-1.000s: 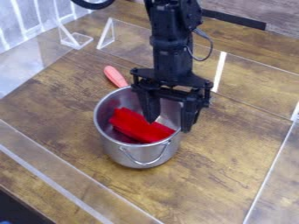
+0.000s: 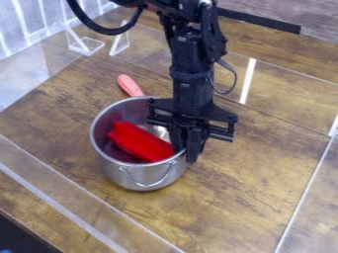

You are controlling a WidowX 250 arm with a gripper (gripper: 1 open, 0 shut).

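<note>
A steel pot [image 2: 117, 166] with a wire handle stands on the wooden table, a red block [image 2: 138, 139] lying inside it. The black gripper [image 2: 192, 148] is low at the pot's right rim, its upper body over the back of the pot. Its fingertips are dark and crowded against the rim, so whether they are apart or together is hard to make out.
A pink stick-like object [image 2: 128, 85] lies behind the pot at the left. Clear rail pieces edge the table at top left. The wooden table [image 2: 258, 198] is bare to the right and in front.
The gripper has come down and slightly toward the camera at the pot's right rim. The pot appears shifted slightly left, with the red block still inside.
</note>
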